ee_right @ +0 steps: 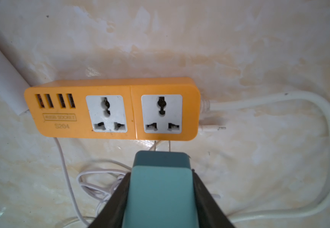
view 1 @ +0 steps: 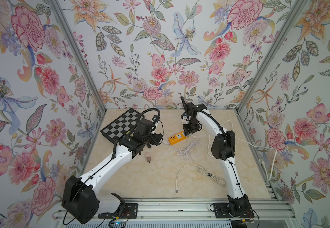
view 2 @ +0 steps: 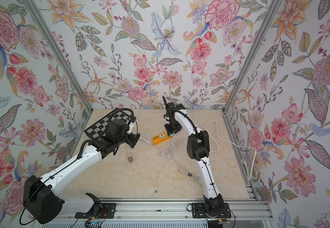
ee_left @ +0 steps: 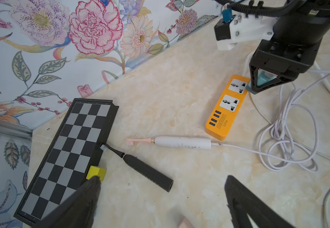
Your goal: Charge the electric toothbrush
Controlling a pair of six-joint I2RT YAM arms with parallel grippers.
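My right gripper is shut on a teal plug adapter (ee_right: 161, 190), held just over the near side of the orange power strip (ee_right: 130, 106), by its end socket (ee_right: 161, 114). In the left wrist view, a white electric toothbrush (ee_left: 182, 142) with pink head lies left of the strip, with a white cable at its base. A black toothbrush (ee_left: 145, 171) lies beside it. My left gripper stands open above the table, its fingers apart with nothing held.
A checkerboard (ee_left: 69, 152) with a yellow cube (ee_left: 95, 172) lies at the back left. Coiled white cables (ee_left: 286, 140) and a thick white power cord spread across the middle and right. The front left table is mostly clear.
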